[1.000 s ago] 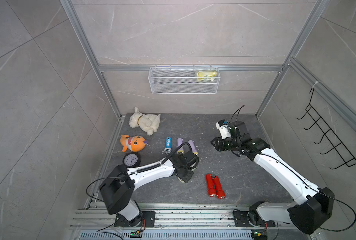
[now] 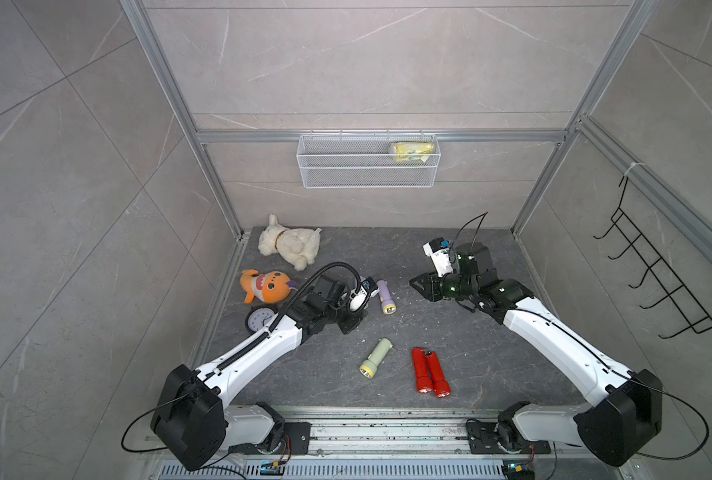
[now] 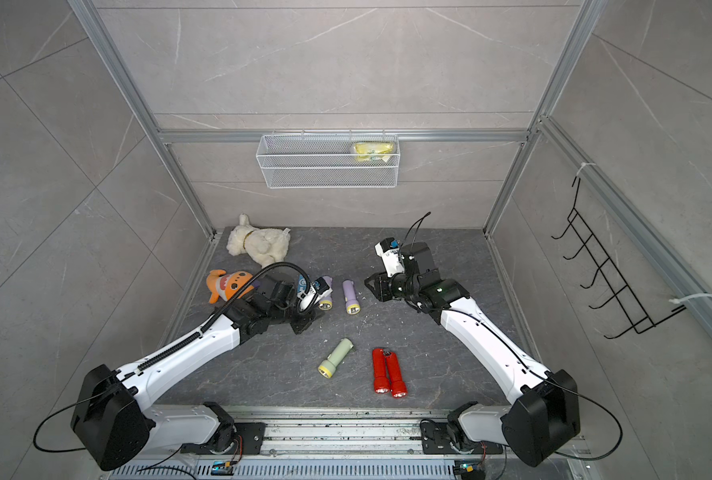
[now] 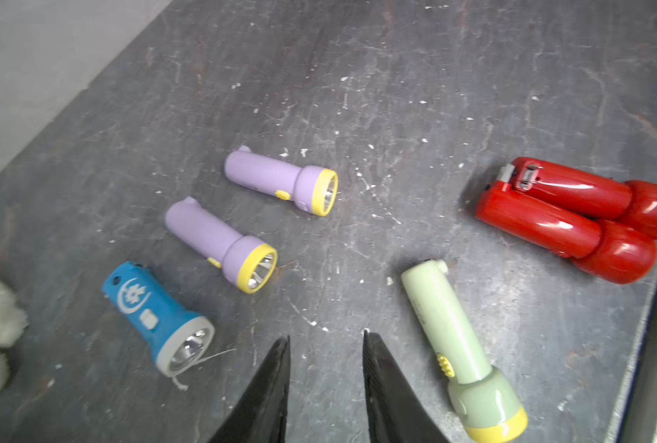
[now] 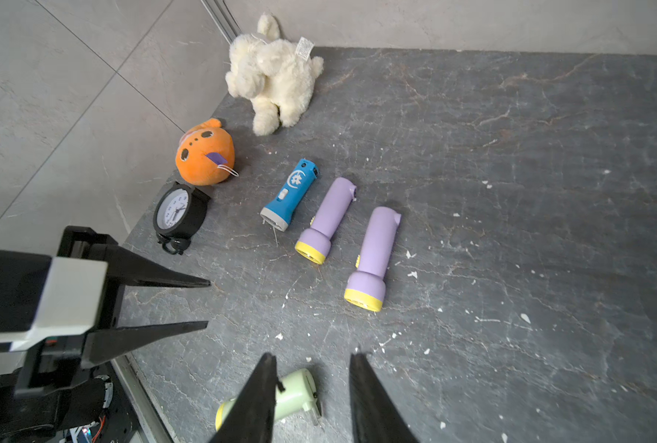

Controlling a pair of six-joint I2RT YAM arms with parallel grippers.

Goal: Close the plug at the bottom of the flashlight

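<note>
My left gripper is open and empty above the table. In its wrist view it faces a blue flashlight (image 4: 149, 310), two purple ones (image 4: 210, 237), a pale green one (image 4: 454, 332) with a small raised piece at its tail, and two red ones (image 4: 546, 221), the rear one showing metal at its tail. My right gripper hangs open on the right side of the table, nothing between its fingers. All flashlights lie on the surface. I cannot tell which tail plugs are open.
A white plush toy (image 2: 291, 246), an orange toy (image 2: 267, 284) and a black clock (image 5: 173, 209) line the left side. A wire basket (image 2: 347, 172) hangs on the back wall and a hook rack (image 2: 652, 264) on the right. The back right table is clear.
My left arm has swung and lifted toward the back, now hiding the blue flashlight in the top left view. My right gripper has shifted slightly left. The pale green flashlight has shifted slightly toward the front; the other flashlights lie where they were.
</note>
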